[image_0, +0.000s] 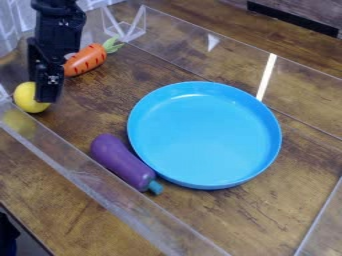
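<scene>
My black gripper (47, 75) is at the upper left, open, its fingers just over a yellow round object (35, 97), partly behind them. An orange toy carrot (84, 59) with a green top lies behind the gripper to its right. A purple toy eggplant (123, 161) lies at the lower middle, beside a large blue plate (203, 135) on the right.
Clear low walls enclose the wooden surface (134, 70). There is bare wood between the carrot and the plate, and to the right of the plate.
</scene>
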